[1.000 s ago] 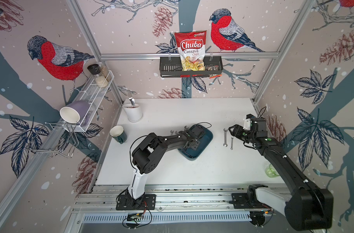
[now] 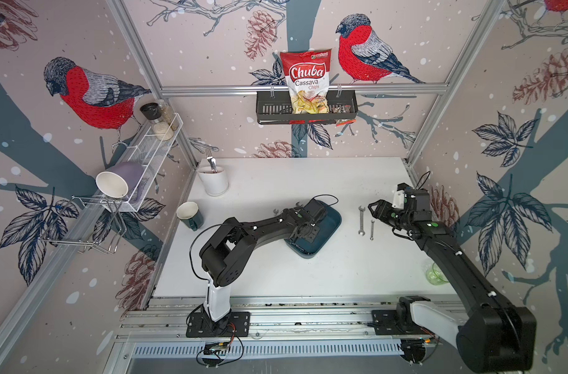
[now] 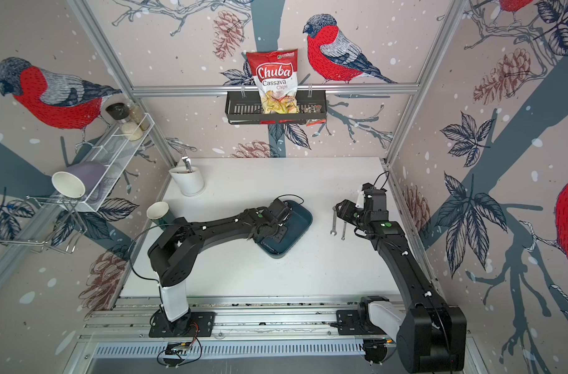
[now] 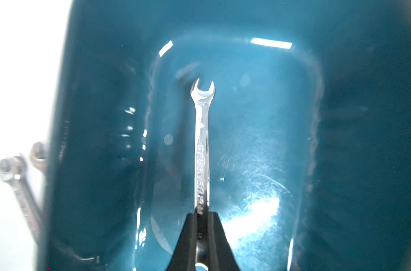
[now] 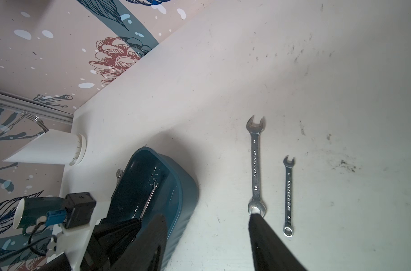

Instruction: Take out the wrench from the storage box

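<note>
A silver wrench (image 4: 201,131) lies along the bottom of the blue storage box (image 4: 124,113), its open-finger end toward the far wall. My left gripper reaches down into the box. Its two dark fingers stand close on either side of the lower shaft, with only a narrow gap between them. Whether they press on the metal cannot be told, and the wrench's lower end is mostly hidden. On the right, my right gripper hangs open and empty over the table, its fingertips wide apart.
Two wrenches, a larger one (image 5: 256,167) and a smaller one (image 5: 288,194), lie on the table right of the box. More wrenches (image 4: 22,194) lie just left of it. A green mug (image 2: 190,216) and a white utensil cup (image 2: 214,179) stand at the left.
My left arm's elbow has shifted left and the forearm has straightened a little, while its gripper stays over the box. The right arm looks almost unmoved.
</note>
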